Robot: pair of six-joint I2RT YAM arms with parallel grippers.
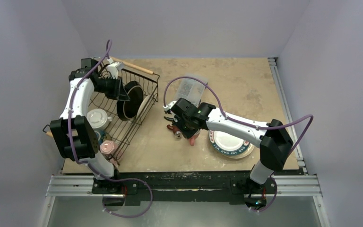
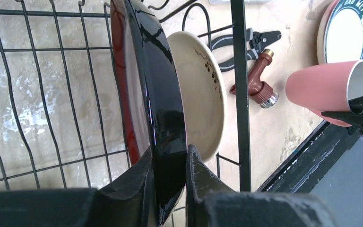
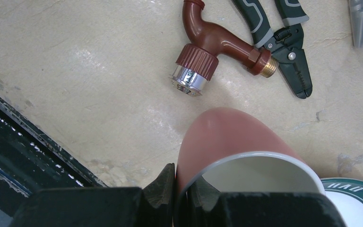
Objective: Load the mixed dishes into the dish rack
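My left gripper is shut on a dark pan or dish [image 2: 163,109] standing on edge in the wire rack [image 1: 132,137], beside a cream plate [image 2: 201,94]. My right gripper is shut on the rim of a pink mug [image 3: 231,132] lying sideways at the table's middle. Stacked plates [image 1: 228,142] lie to the right. A white lidded cup [image 1: 98,118] and a pink cup [image 1: 108,146] sit at the rack's left and front.
A brown faucet [image 3: 212,38] and cable cutters [image 3: 293,66] lie between rack and mug, and a clear container lies behind the mug. The table's back right [image 1: 246,80] is clear.
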